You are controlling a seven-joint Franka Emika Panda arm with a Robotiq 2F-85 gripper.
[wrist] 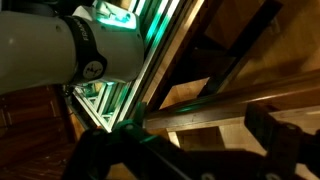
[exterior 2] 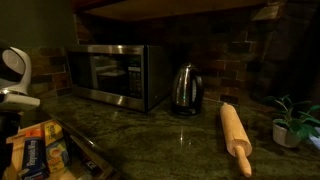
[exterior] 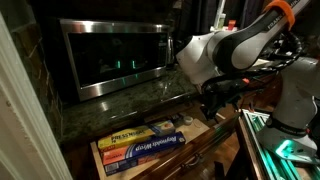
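Note:
My gripper is open, and nothing shows between its dark fingers. In the first exterior view its dark body is beside the right end of the open drawer (exterior: pixel 97 158), with its fingertips hard to make out. Inside that drawer lie a yellow Press'n Seal box (exterior: pixel 128 138) and a blue box (exterior: pixel 145 153), side by side. The second exterior view also shows the yellow box (exterior 2: pixel 54 156) and blue box (exterior 2: pixel 33 155) at lower left. A small whitish round item (exterior: pixel 181 120) sits behind them near the drawer's back.
A microwave (exterior: pixel 118 58) stands on the dark counter (exterior 2: pixel 150 138). Farther along are a kettle (exterior 2: pixel 187 88), a rolling pin (exterior 2: pixel 235 135) and a potted plant (exterior 2: pixel 291 126). Wooden edges (wrist: pixel 240 102) cross beneath the gripper; the white arm base (wrist: pixel 105 50) is close by.

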